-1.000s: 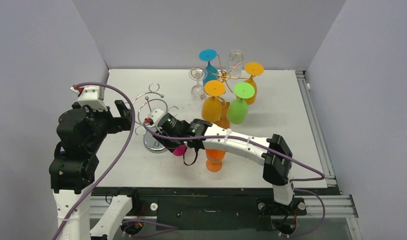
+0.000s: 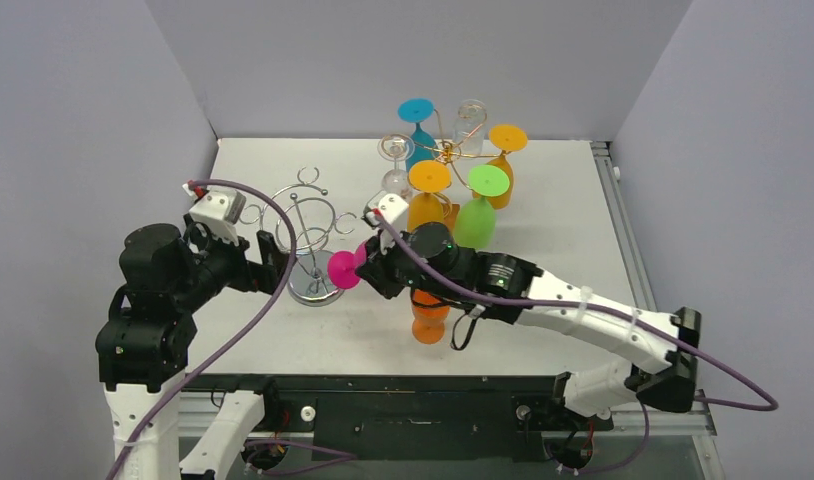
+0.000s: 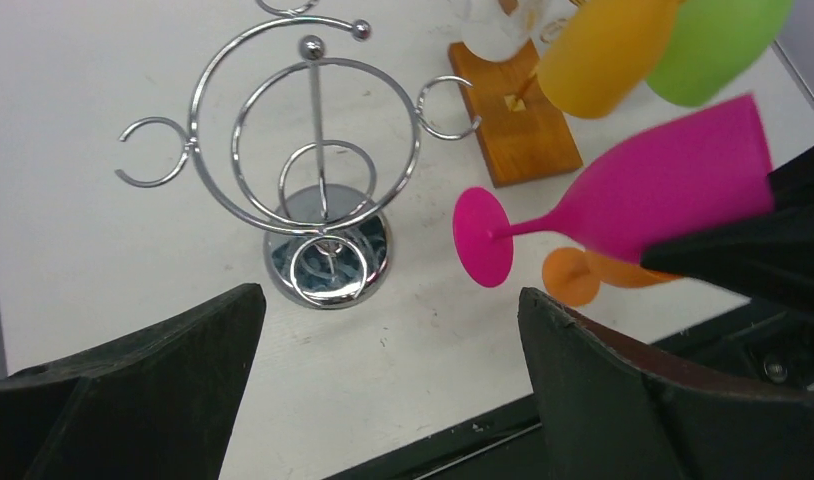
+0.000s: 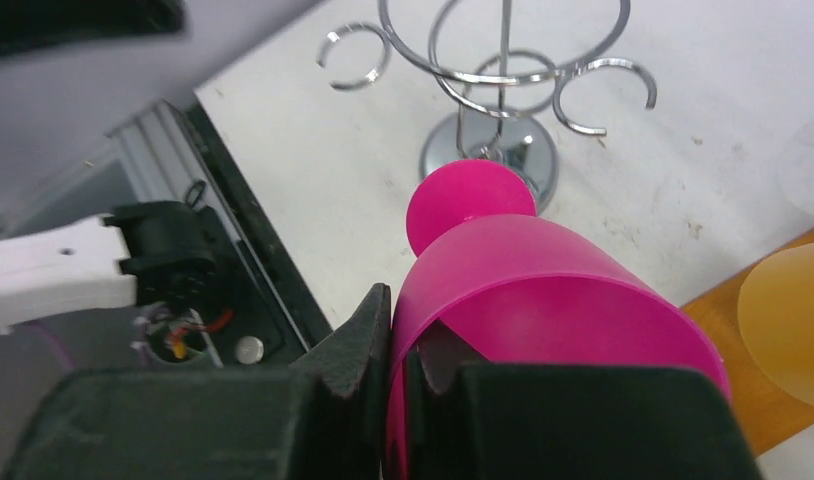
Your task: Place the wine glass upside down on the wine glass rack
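A pink wine glass [image 3: 663,180] lies sideways in the air, its round foot [image 2: 344,270] pointing left toward the silver rack. My right gripper is shut on the thin wall of the glass at its rim; the open mouth faces back toward that wrist. The silver rack [image 3: 318,130], a round-based stand with open wire hooks, has no glasses on it. In the top view, the pink foot appears beside the rack base [image 2: 303,296]. My left gripper stands open near the rack, with nothing between its fingers.
A gold wire rack [image 2: 447,152] on a wooden base [image 3: 523,120] carries several upside-down glasses behind the right arm. An orange glass [image 2: 429,330] is on the table, partly under that arm. The table's right side [image 2: 563,240] is clear.
The right arm has drawn back to the right and away from the silver rack, bringing the pink glass into clearer view. My left gripper has shifted slightly right, toward the rack.
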